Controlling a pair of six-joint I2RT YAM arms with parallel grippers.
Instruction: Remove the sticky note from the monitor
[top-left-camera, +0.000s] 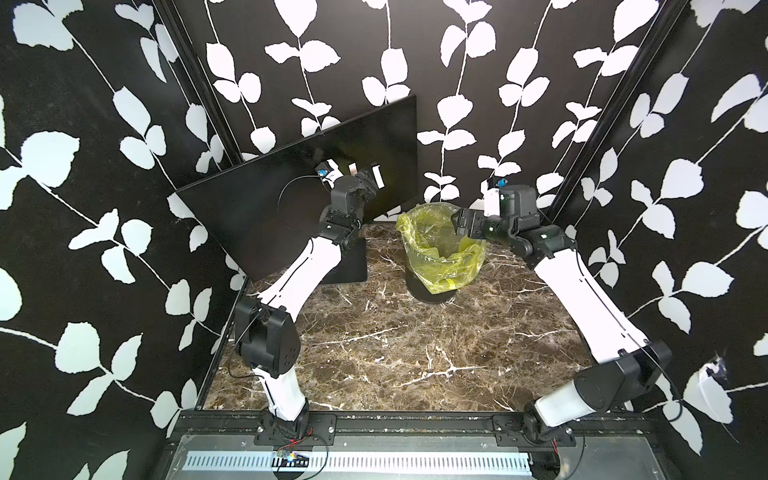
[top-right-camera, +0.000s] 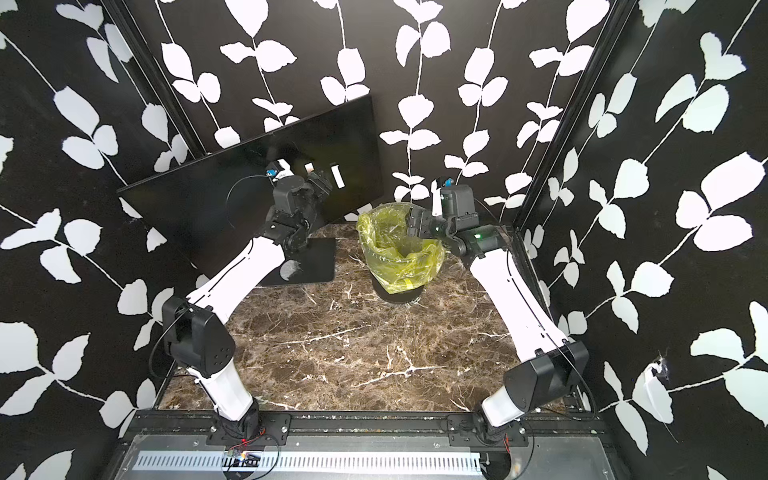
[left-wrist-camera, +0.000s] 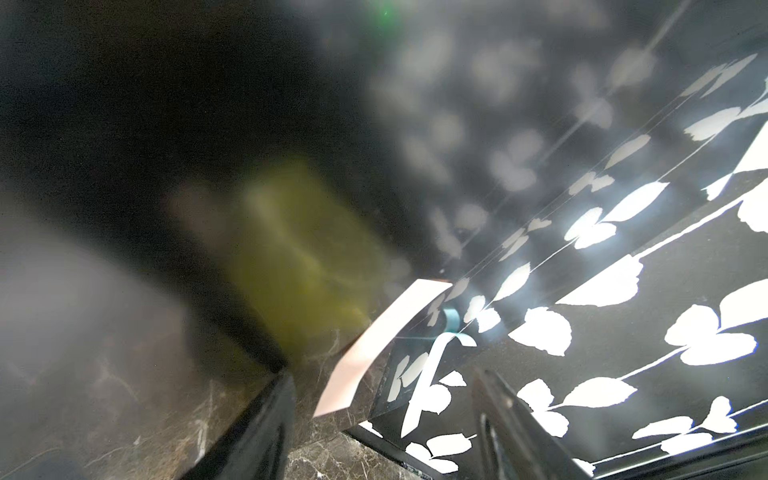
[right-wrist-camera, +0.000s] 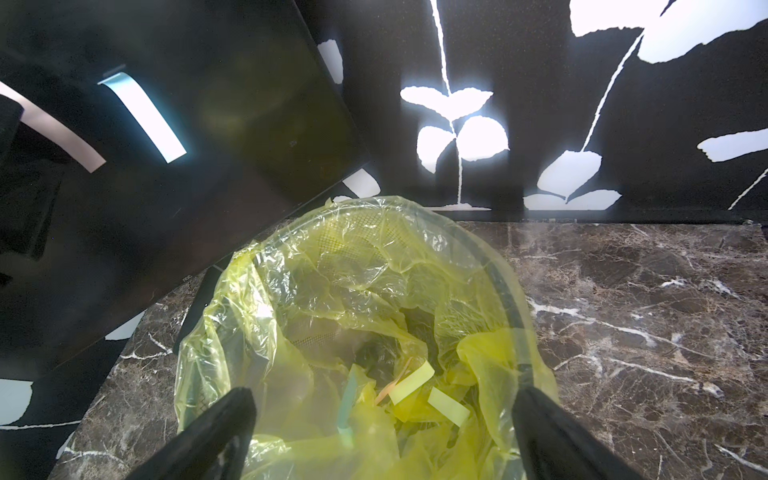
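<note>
Pale strips of sticky note are stuck on the black monitor (top-left-camera: 240, 216); in the left wrist view a pinkish strip (left-wrist-camera: 376, 348) lies in front of my left gripper, whose fingers stand apart with nothing visible between them. That gripper is at the screen, partly covering the notes in the top views. A bluish-white strip (right-wrist-camera: 144, 116) is also on the screen. My right gripper hangs open over the yellow-lined bin (right-wrist-camera: 240, 312), where several paper strips (right-wrist-camera: 412, 382) lie.
The monitor's stand (top-right-camera: 316, 264) rests on the marble counter (top-left-camera: 384, 360), right behind the left arm. Patterned walls enclose the workspace closely. The front of the counter between the arms is clear.
</note>
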